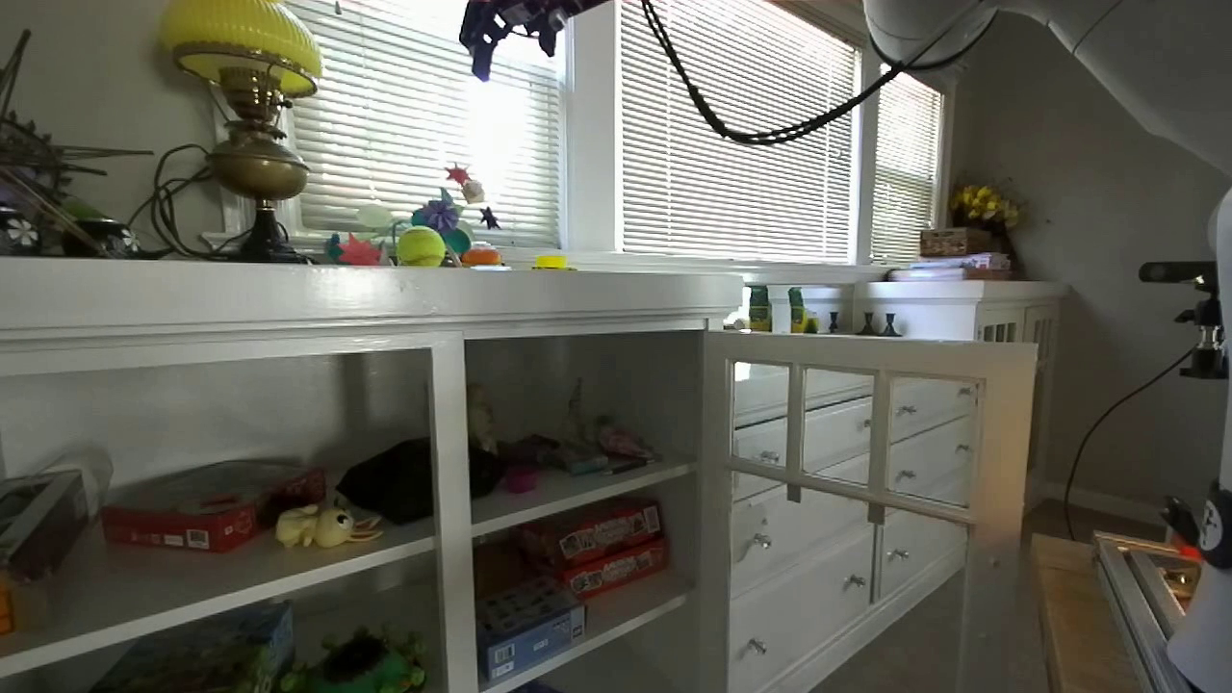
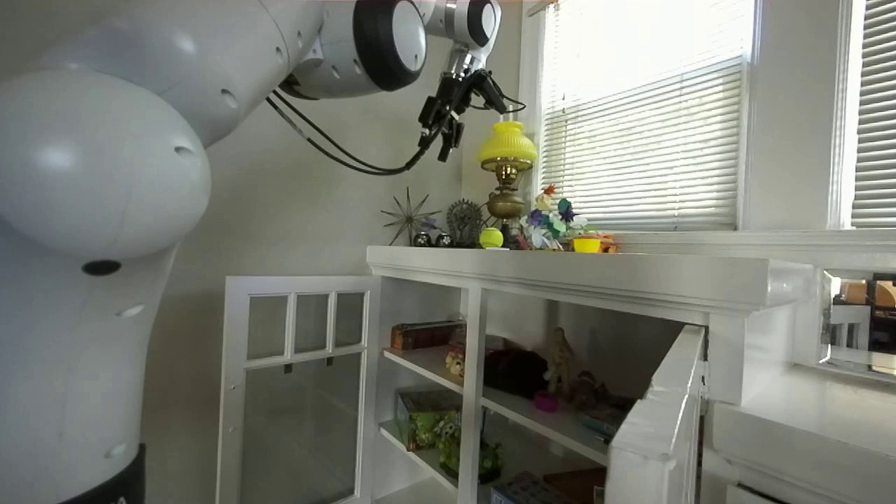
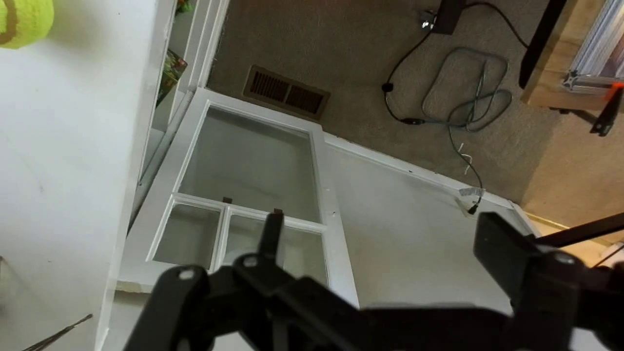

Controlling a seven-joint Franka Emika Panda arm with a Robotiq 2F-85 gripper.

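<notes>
High above the white cabinet top [image 1: 647, 289], my gripper [image 1: 514, 58] hangs at the upper edge of exterior view 1. In exterior view 2 the gripper [image 2: 435, 150] is left of the yellow-shaded lamp [image 2: 507, 147]. Its two black fingers stand wide apart in the wrist view, where the gripper is open and empty. A yellow-green tennis ball [image 1: 421, 246] rests on the cabinet top; part of the ball [image 3: 23, 20] shows at the wrist view's upper left corner. A small yellow cup [image 2: 587, 244] sits near colourful craft flowers [image 2: 550, 222].
Both glazed doors, one at left [image 2: 231, 395] and one at right [image 1: 1005, 462], stand swung out. Shelves hold a red box [image 1: 185, 508], a pale yellow toy duck [image 1: 318, 527] and game boxes [image 1: 601, 543]. Spiky ornaments [image 2: 409, 220] crowd the far end of the top.
</notes>
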